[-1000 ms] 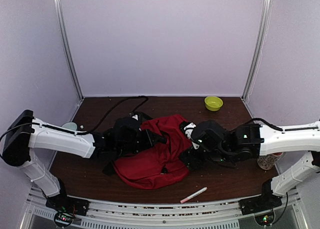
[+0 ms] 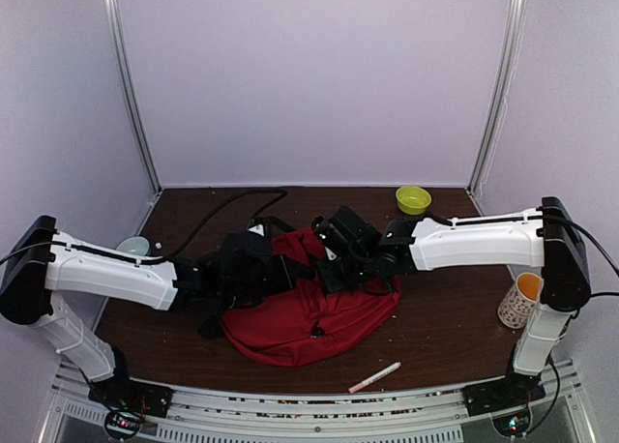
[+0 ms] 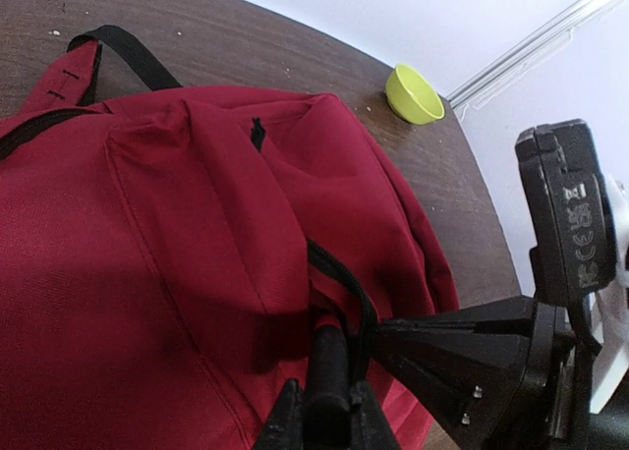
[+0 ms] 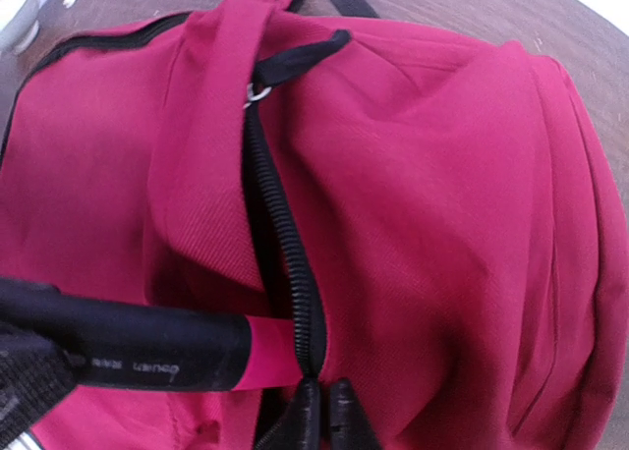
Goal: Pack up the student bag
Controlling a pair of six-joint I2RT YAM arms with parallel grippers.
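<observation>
A red bag (image 2: 309, 332) lies mid-table, its zipped opening (image 4: 285, 244) parted. My left gripper is shut on a black tube (image 4: 162, 347) with a red end (image 4: 270, 352). In the right wrist view, that red end reaches the opening, its tip passing behind the toothed zipper edge. My right gripper is at this edge, just beside the tube's tip. Its fingers (image 4: 344, 411) stand close together; whether they grip the edge is not clear. A pink-and-white marker (image 2: 374, 377) rests in front of the bag.
A yellow-green bowl (image 2: 413, 199) stands at the back right and a patterned cup (image 2: 519, 301) at the right edge. A pale bowl (image 2: 133, 246) is at the left, partly behind the left arm. Bare table (image 2: 445, 332) shows right of the bag.
My right gripper has moved left and slightly back to the bag's opening, close to the left gripper. The bag's right side is spread farther right. The left arm has barely shifted.
</observation>
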